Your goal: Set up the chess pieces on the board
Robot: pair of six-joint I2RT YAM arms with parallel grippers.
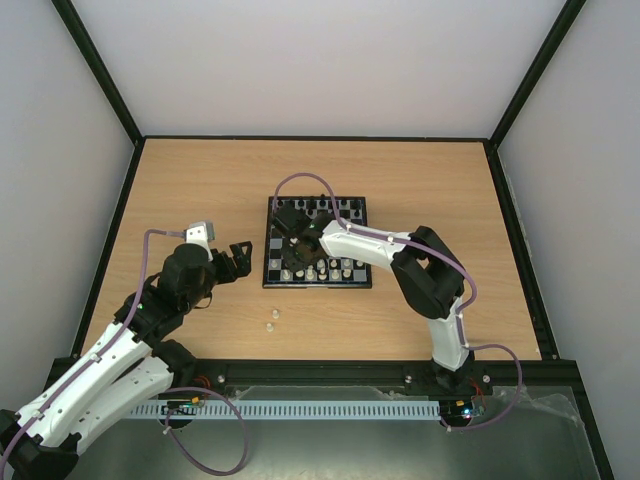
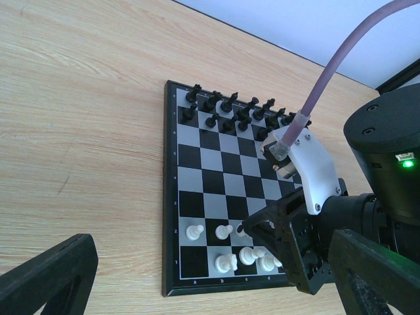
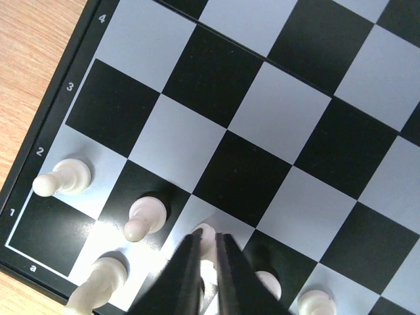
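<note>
The chessboard (image 1: 267,250) lies mid-table, its black pieces (image 2: 230,103) lined up on the far rows. White pieces stand along the near side, including a pawn (image 3: 69,177) on the a-file and another pawn (image 3: 146,216) beside it. My right gripper is over the third file, its fingers close together around a white pawn (image 3: 205,237) on a light square; whether they grip it cannot be told. Left of the board, my left gripper (image 1: 240,258) is held open and empty. Two small white pieces, one nearer the board (image 1: 276,313) and one lower (image 1: 269,327), lie off the board.
Bare wooden table (image 1: 200,180) surrounds the board, with wide free room behind it and on the right. The right arm (image 1: 375,245) reaches across the board's right side. The board's middle rows are empty.
</note>
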